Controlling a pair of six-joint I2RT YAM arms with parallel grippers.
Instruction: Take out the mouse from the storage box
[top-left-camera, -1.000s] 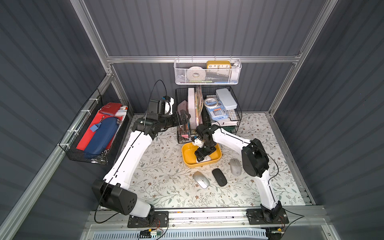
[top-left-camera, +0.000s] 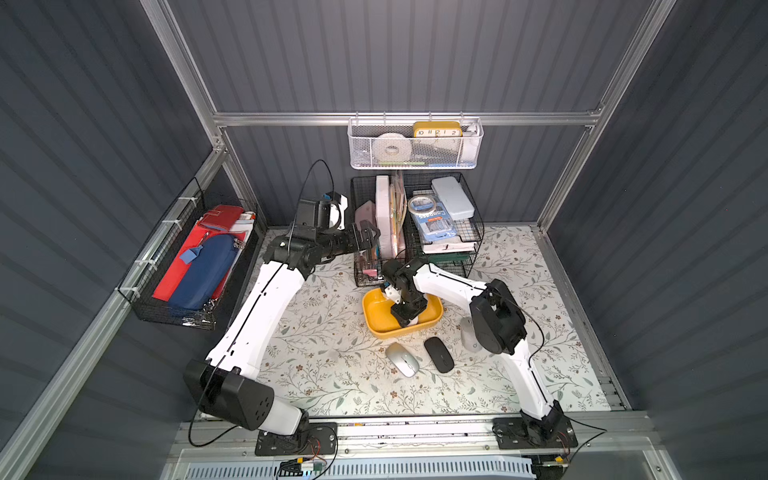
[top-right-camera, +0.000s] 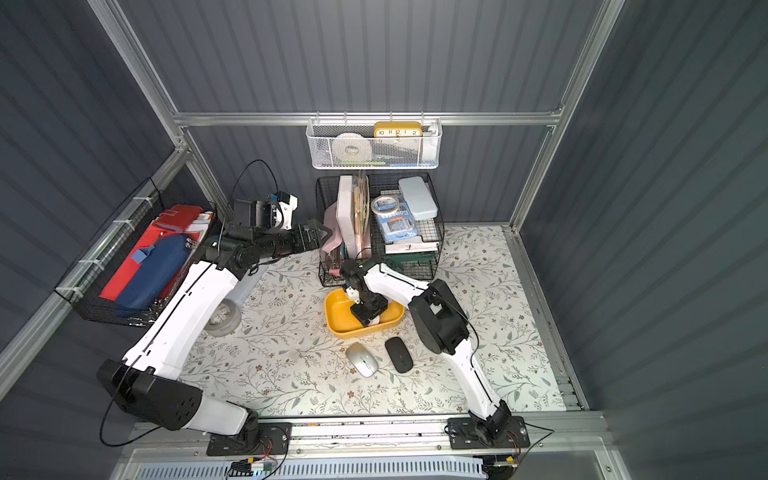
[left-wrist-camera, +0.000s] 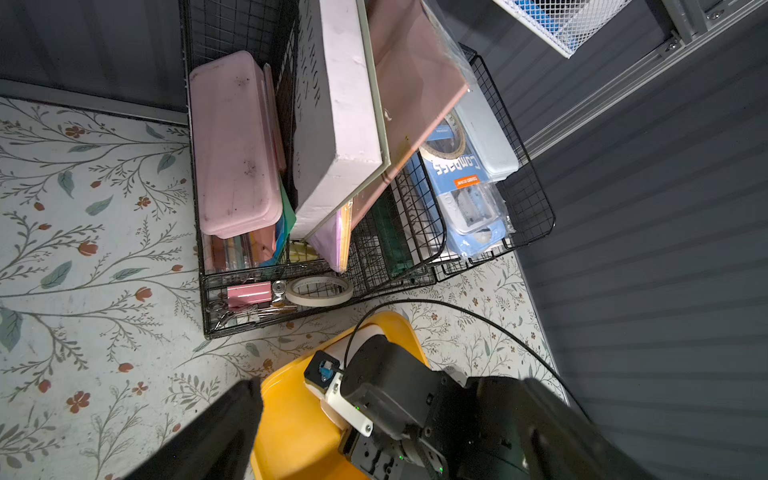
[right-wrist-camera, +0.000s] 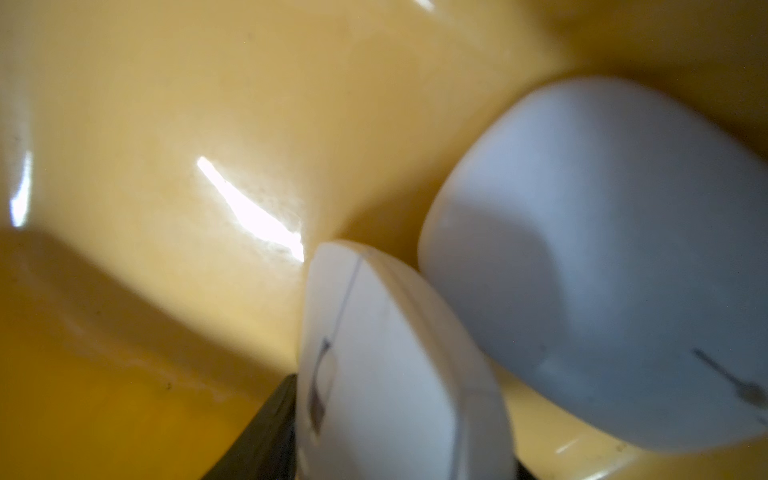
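The yellow storage box (top-left-camera: 373, 325) stands on the table in front of the wire rack. Inside it, the right wrist view shows a white mouse (right-wrist-camera: 376, 360) tipped on its side, with my right gripper shut on it; a dark finger (right-wrist-camera: 268, 440) shows at its left. A second pale mouse (right-wrist-camera: 608, 264) lies in the box just to the right of the held one. From above, my right gripper (top-left-camera: 406, 315) covers much of the box's inside. My left gripper (top-left-camera: 369, 235) hangs beside the rack at the left, open and empty.
A silver mouse (top-left-camera: 401, 359) and a black mouse (top-left-camera: 439, 354) lie in front of the box. A grey mouse (top-left-camera: 469, 334) sits partly behind the right arm. The black wire rack (top-left-camera: 360, 276) stands close behind. Clear table lies at front left.
My right arm has shifted slightly left and toward the front, its gripper lower in the box. It now overlaps part of the grey mouse in view. The left arm stays still.
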